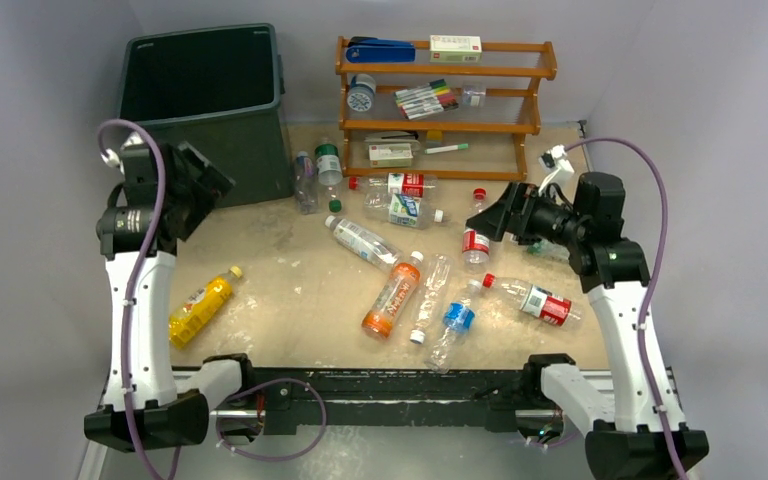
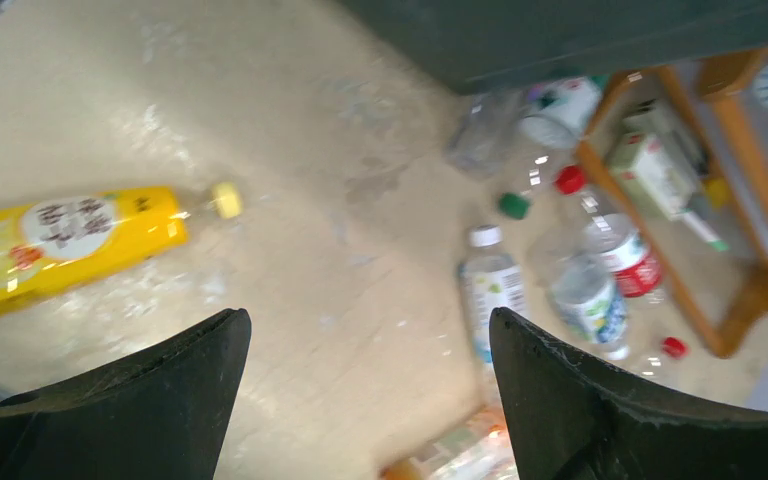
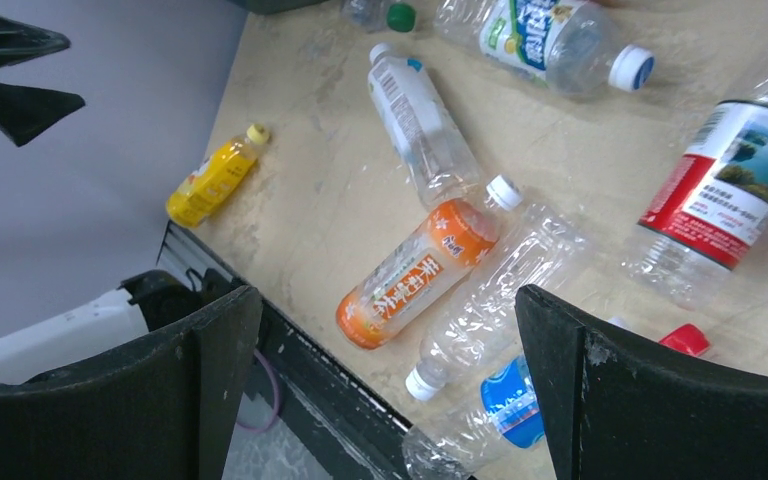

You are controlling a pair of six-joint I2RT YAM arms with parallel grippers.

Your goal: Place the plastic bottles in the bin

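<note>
My left gripper (image 1: 203,200) is open and empty, down from the dark green bin (image 1: 230,160), above the table near the yellow bottle (image 1: 200,310). My right gripper (image 1: 490,215) is open over the bottles at right, by a lying red-label bottle (image 3: 720,190). Many plastic bottles lie on the table: an orange-label one (image 1: 390,295), a blue-label one (image 1: 450,330), a clear crumpled one (image 1: 430,295), a white-capped one (image 1: 360,242), a red-label one at lower right (image 1: 545,305), and several before the shelf.
A wooden shelf (image 1: 440,127) with boxes, pens and jars stands at the back, right of the bin. The table (image 1: 290,300) is bare between the yellow bottle and the middle bottles.
</note>
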